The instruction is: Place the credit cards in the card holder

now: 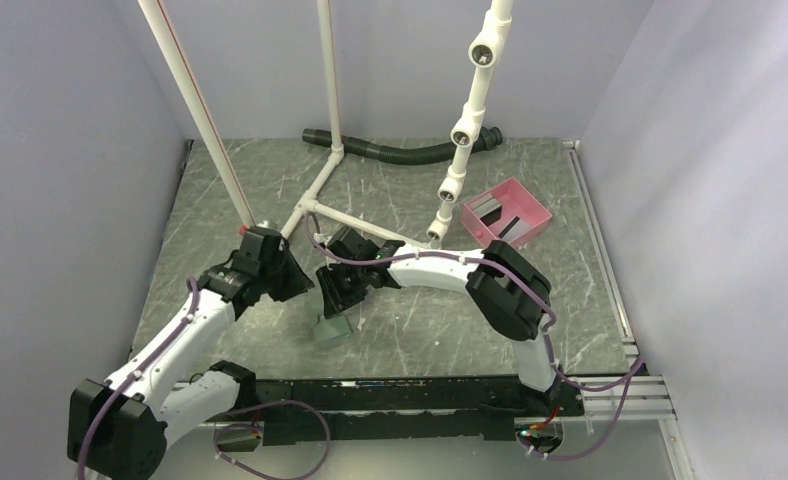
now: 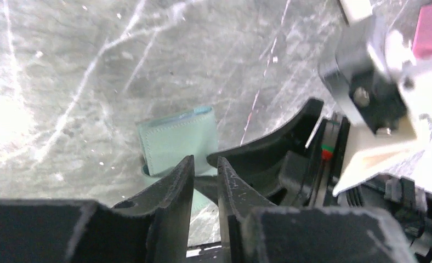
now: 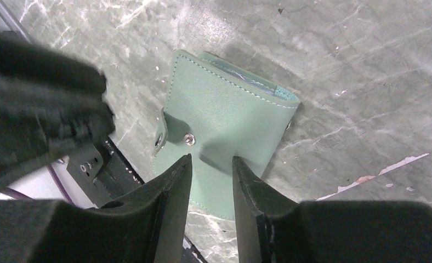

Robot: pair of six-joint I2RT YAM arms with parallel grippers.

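Observation:
The pale green card holder [image 1: 332, 330] lies on the grey marbled table, partly covered by my right gripper in the top view. In the right wrist view the holder [image 3: 233, 109] shows a stitched edge, a snap stud and a small strap. Its mouth gapes slightly at the top, with something shiny inside that I cannot identify. My right gripper is partly open above the holder, gripping nothing. My left gripper is also partly open and empty, raised to the left of it. Grey and black card-like pieces [image 1: 488, 210] lie in the pink box [image 1: 542, 216].
White pipes [image 1: 370, 228] cross the table behind the grippers. A dark ribbed hose [image 1: 400, 155] runs along the back. My two grippers stand close together, the right one's fingers [image 2: 268, 142] reaching into the left wrist view. The table's front right is clear.

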